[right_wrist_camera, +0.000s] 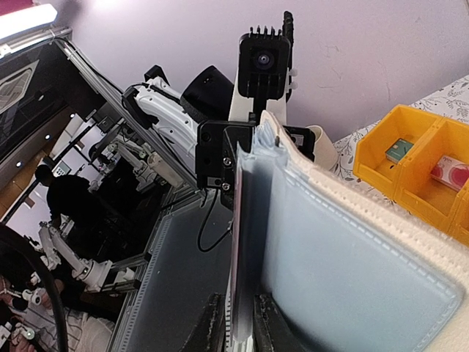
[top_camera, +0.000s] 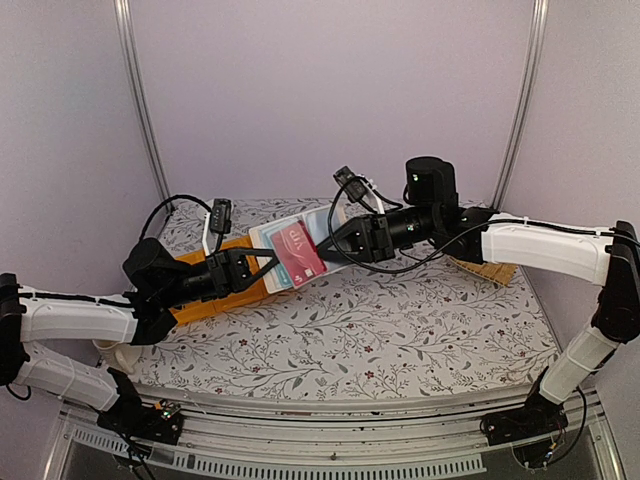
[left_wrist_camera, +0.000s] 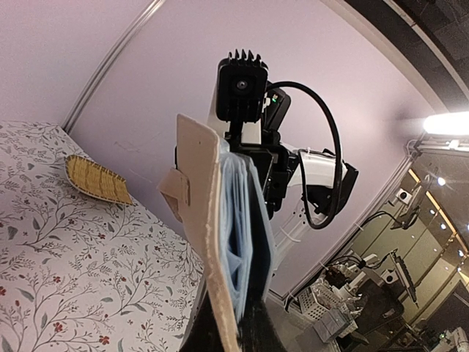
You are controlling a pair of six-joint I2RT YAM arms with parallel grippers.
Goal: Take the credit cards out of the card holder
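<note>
The open card holder (top_camera: 262,240) hangs above the table, pale-edged with light blue sleeves. My left gripper (top_camera: 275,264) is shut on its left side; in the left wrist view its cover (left_wrist_camera: 201,183) and sleeves (left_wrist_camera: 236,220) rise from between the fingers. A red card (top_camera: 297,252) marked VIP lies tilted across the front of the holder. My right gripper (top_camera: 328,247) is shut at the card's right edge. In the right wrist view, thin edges run down to its fingers (right_wrist_camera: 270,323); whether the card itself is pinched I cannot tell.
An orange divided tray (right_wrist_camera: 407,192) stands behind the left gripper, with a green item (right_wrist_camera: 399,150) and a pink item (right_wrist_camera: 451,173) in separate compartments. A woven basket (top_camera: 487,269) sits at the back right. The front middle of the patterned table (top_camera: 340,350) is clear.
</note>
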